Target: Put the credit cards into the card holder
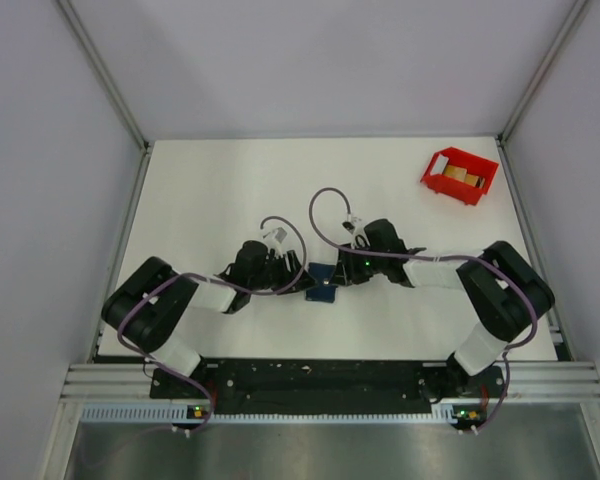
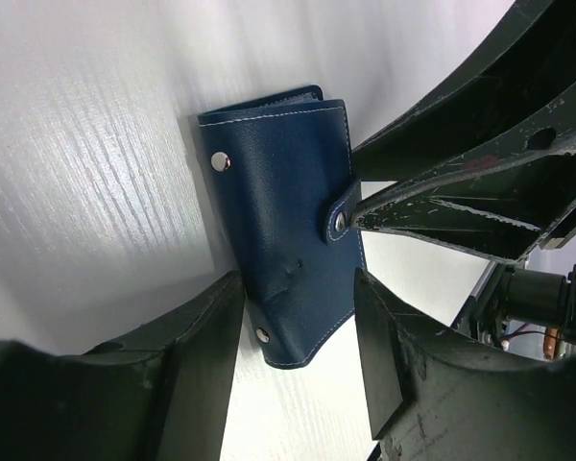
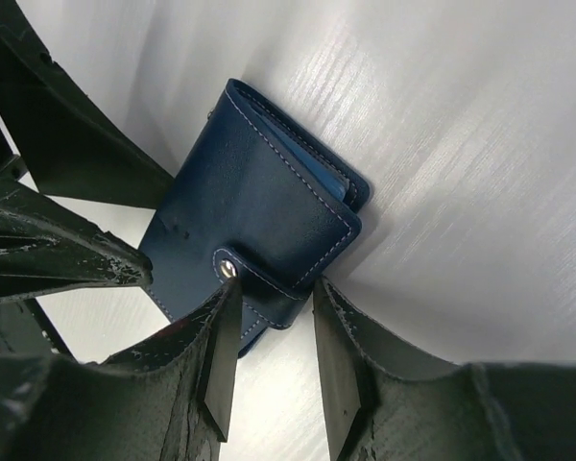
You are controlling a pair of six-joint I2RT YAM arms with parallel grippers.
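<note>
A dark navy leather card holder [image 1: 320,292] lies on the white table between both grippers; its snap tab [image 2: 338,216] and stitched edges show in both wrist views. My left gripper [image 1: 302,279] is open at the holder's left side, its fingers beside it. From the right, my right gripper [image 1: 340,275] is also open, its fingers low at the holder's edge by the snap tab. In the right wrist view the holder [image 3: 245,192] is folded, with a slight gap between layers at one edge. I cannot see any card clearly.
A red container [image 1: 460,195] with light and tan contents sits at the back right. The table [image 1: 230,180] is otherwise clear across its back and left. Both arms occupy the front half.
</note>
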